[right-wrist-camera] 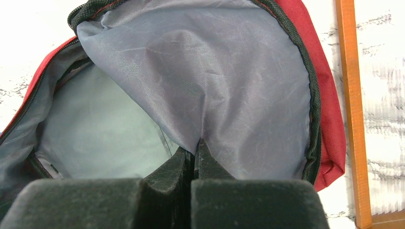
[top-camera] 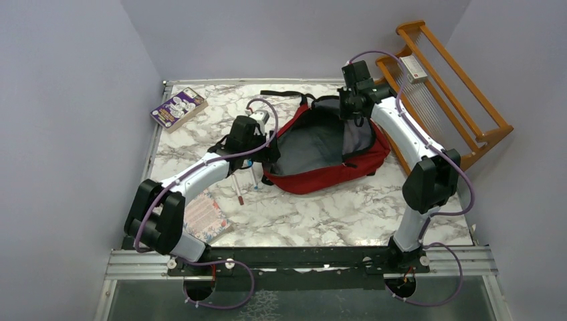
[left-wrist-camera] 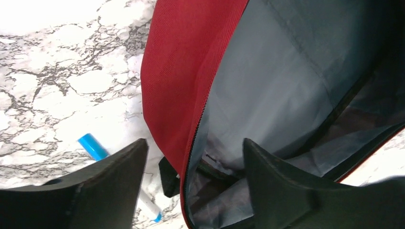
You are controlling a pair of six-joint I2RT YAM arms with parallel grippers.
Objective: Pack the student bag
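A red backpack (top-camera: 311,180) with grey lining lies open on the marble table. My left gripper (top-camera: 267,150) is open over the bag's left end; in the left wrist view its fingertips (left-wrist-camera: 131,160) straddle the red zipped rim (left-wrist-camera: 196,143). My right gripper is shut on the grey flap (right-wrist-camera: 219,81) at the bag's right end. A blue marker (left-wrist-camera: 93,145) and a red-capped marker (top-camera: 237,190) lie left of the bag.
A purple book (top-camera: 179,107) lies back left, a floral booklet (top-camera: 204,217) front left. A wooden rack (top-camera: 491,134) with a small box (top-camera: 412,67) stands at the right. The front of the table right of centre is clear.
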